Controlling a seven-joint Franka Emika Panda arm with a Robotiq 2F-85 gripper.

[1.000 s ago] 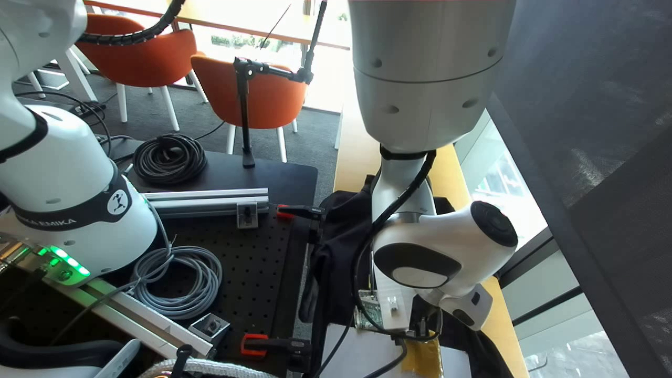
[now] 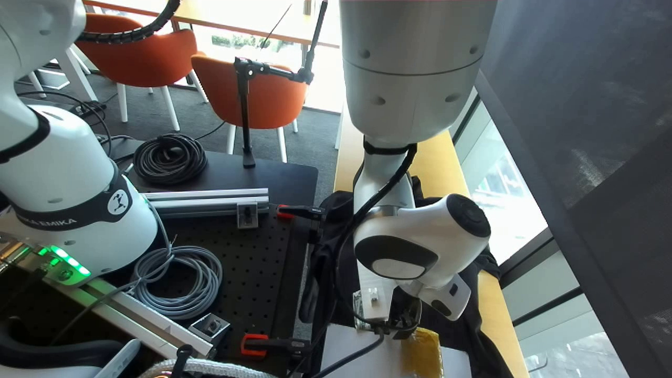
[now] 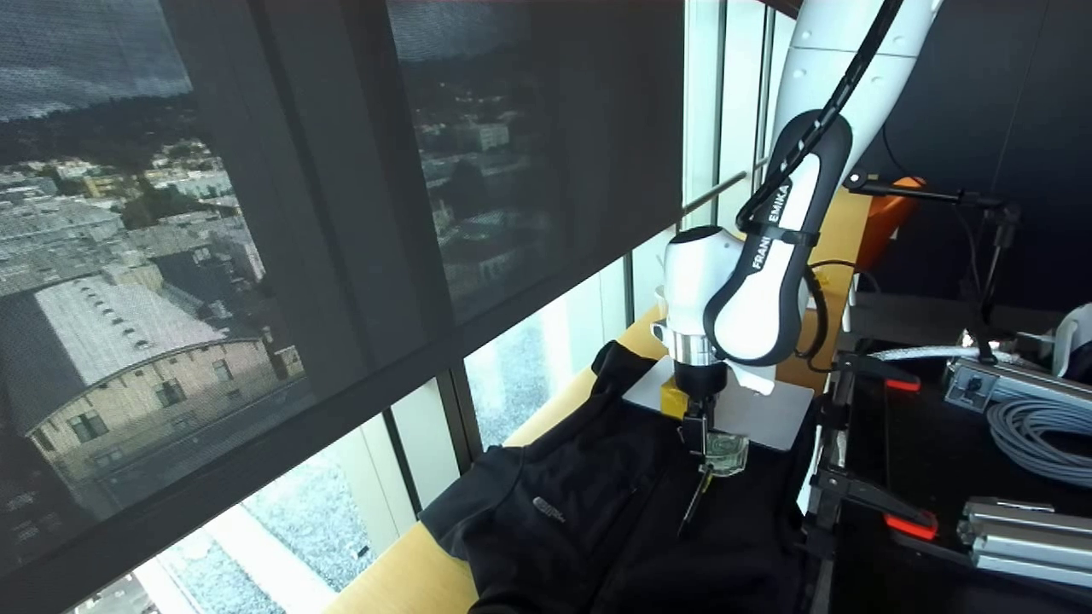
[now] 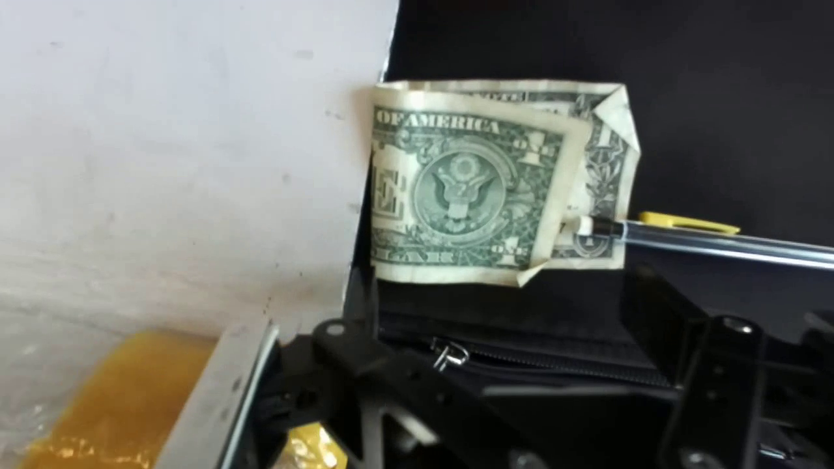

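Observation:
A folded dollar bill (image 4: 469, 187) lies on the black cloth, its left end against the edge of a white board (image 4: 180, 148). The tip of a clear pen (image 4: 735, 249) with a yellow clip rests over the bill's right end. In the wrist view my gripper is open, with a wide gap between its fingers and nothing held there. From the second exterior view, the gripper (image 3: 696, 448) hangs low beside the bill (image 3: 726, 455) and close to the pen (image 3: 697, 501). Whether its fingers touch the cloth is unclear.
A yellow packet (image 2: 422, 353) sits on the white board near the gripper. Black clothing (image 3: 573, 512) with a zipper (image 4: 449, 353) covers the surface. Windows and a dark blind (image 3: 532, 153) border one side; clamps (image 3: 880, 506) line the other.
In exterior view 1 the arm and hand have shifted left and somewhat towards the back. The hand's white bracket now covers more of the bill.

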